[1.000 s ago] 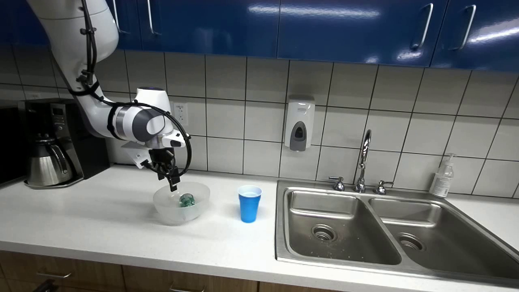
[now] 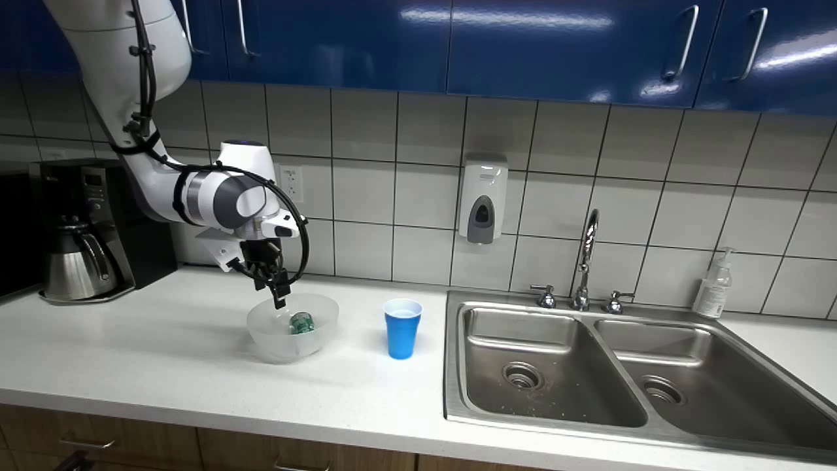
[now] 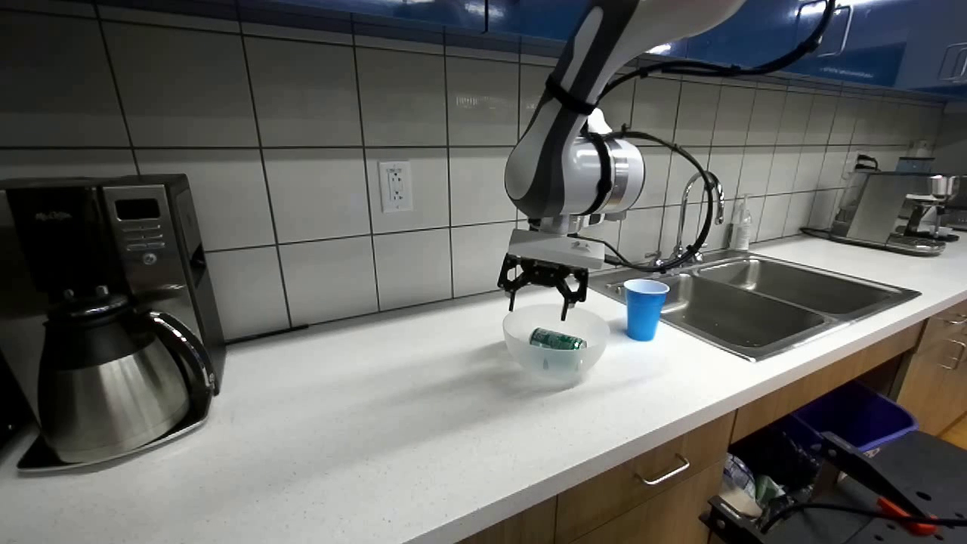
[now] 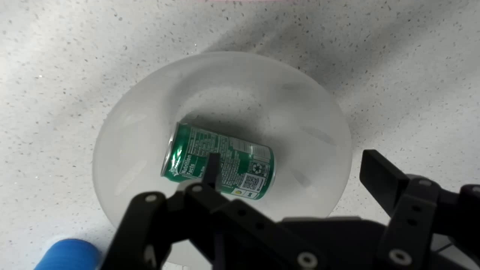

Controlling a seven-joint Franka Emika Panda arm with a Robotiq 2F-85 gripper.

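A green can (image 4: 220, 157) lies on its side inside a frosted, translucent bowl (image 4: 310, 153) on the white counter. In exterior view 2 the same can (image 3: 557, 340) shows over the rim of the bowl (image 3: 553, 364). My gripper (image 3: 539, 307) hangs just above the bowl, its fingers wide apart and nothing between them. From the wrist, one fingertip of my gripper overlaps the can in the picture and the other appears beyond the bowl's edge. A blue cup (image 2: 402, 330) stands upright beside the bowl, on the sink side.
A double steel sink (image 2: 455, 353) is set into the counter right of the cup. At the far left stands a coffee maker (image 3: 163, 263) with a metal carafe (image 3: 118, 381). Blue cabinets (image 2: 337, 43) hang overhead. Between carafe and bowl the counter (image 3: 363, 408) is clear.
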